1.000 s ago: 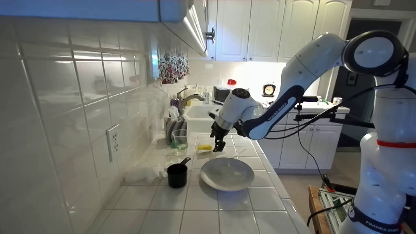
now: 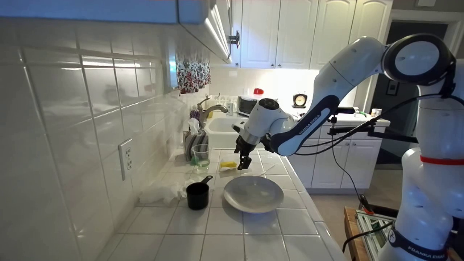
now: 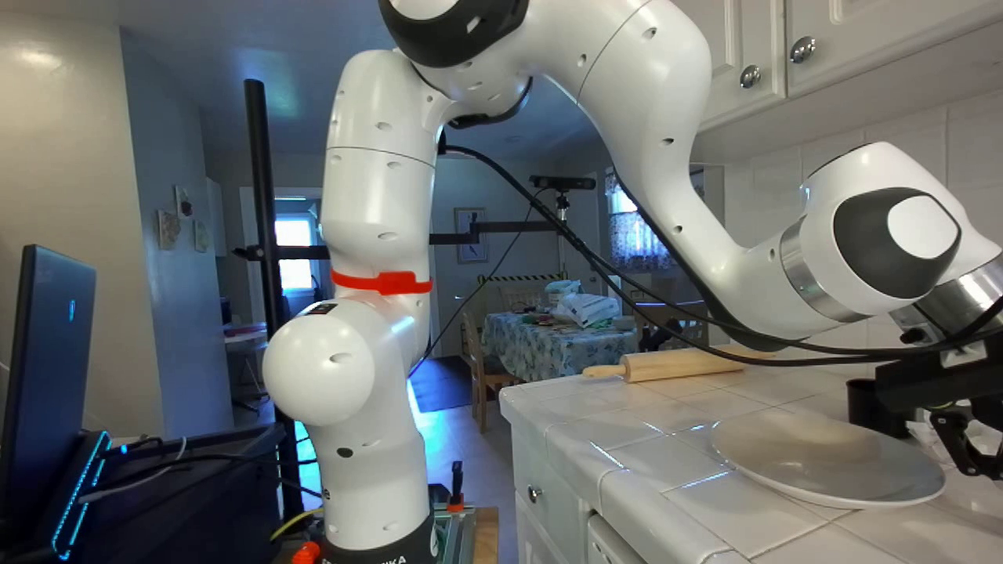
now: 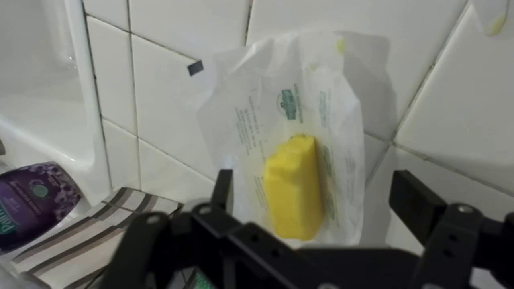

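Observation:
My gripper is open, its two black fingers wide apart with nothing held between them. Beneath it in the wrist view, a yellow block that looks like butter [image 4: 294,192] lies on an unfolded white paper wrapper [image 4: 289,72] with green print. From the first exterior view, the gripper [image 2: 244,163] hangs over the counter just right of the yellow block [image 2: 228,164]. A grey plate [image 2: 253,194] sits nearer that camera, and a black measuring cup [image 2: 198,195] stands to its left.
A clear cup [image 2: 201,156] and a striped cloth holder [image 2: 195,143] stand left of the block. The sink [image 2: 222,125] lies beyond. A purple bottle [image 4: 36,202] shows beside the sink. In the second exterior view, a rolling pin [image 3: 682,365] rests along the counter's far side.

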